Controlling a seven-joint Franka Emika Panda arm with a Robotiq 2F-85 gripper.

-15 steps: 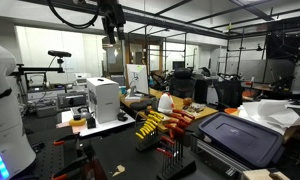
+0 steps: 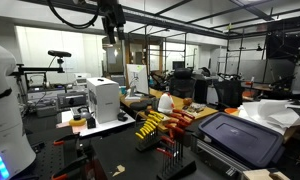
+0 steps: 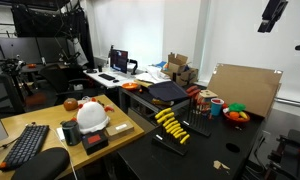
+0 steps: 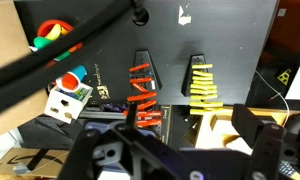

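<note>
Two dark racks stand on the black table. One carries a row of yellow pieces (image 4: 204, 88), also visible as a yellow row (image 3: 172, 124) in exterior view 2. The other holds red pieces (image 4: 142, 86), running parallel to the yellow row in the wrist view. High above the table, at the upper left of exterior view 1, hangs my gripper (image 2: 112, 36), well clear of both racks. Nothing can be made out hanging from it. Its fingers are too small and dark to read there, but the wrist view shows them standing wide apart.
A colourful bowl (image 3: 236, 117) and a blue-and-white cup (image 3: 216, 106) stand beyond the racks. A dark blue tray (image 2: 238, 136) lies to the right in exterior view 1. A white box (image 2: 104, 101) stands near the arm. Bare black tabletop (image 4: 185, 35) lies beside the racks.
</note>
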